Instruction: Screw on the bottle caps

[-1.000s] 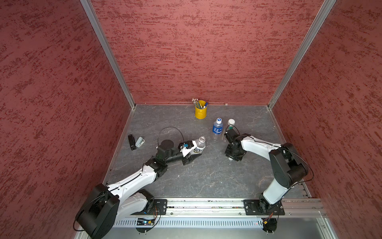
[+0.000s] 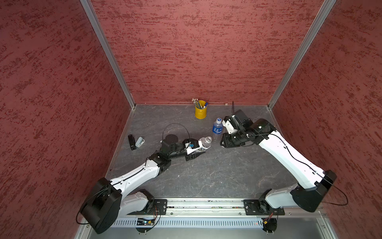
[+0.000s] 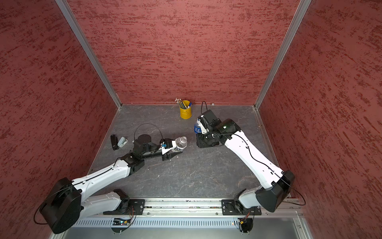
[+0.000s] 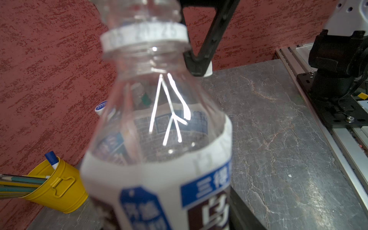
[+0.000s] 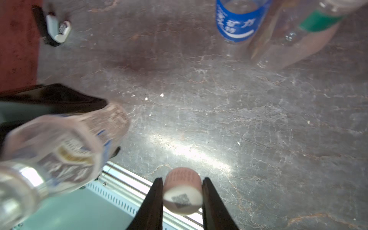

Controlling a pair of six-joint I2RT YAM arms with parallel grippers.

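A clear bottle with a white, blue and brown label [image 4: 164, 184] is held by my left gripper [image 2: 195, 149], its uncapped neck [image 2: 208, 139] leaning right. In the left wrist view the bottle hides most of the fingers, and its mouth is cut off at the top. My right gripper is shut on a white cap [image 5: 183, 199], pinched between the two fingertips. It hangs above the table, a short way right of the bottle's mouth and apart from it. In the left wrist view, one black right finger [image 4: 199, 65] shows behind the neck.
A capped blue-label bottle [image 2: 217, 127] stands behind the grippers. Beside it is a clear bottle with a green band [image 5: 320, 21]. A yellow pencil bucket [image 2: 201, 113] sits at the back; a black object [image 2: 131, 142] and a pale one [image 2: 139, 142] lie left. The front table is clear.
My right gripper has risen and moved left towards the bottle, its arm reaching further in. The left gripper has shifted slightly right and tipped the bottle a little more.
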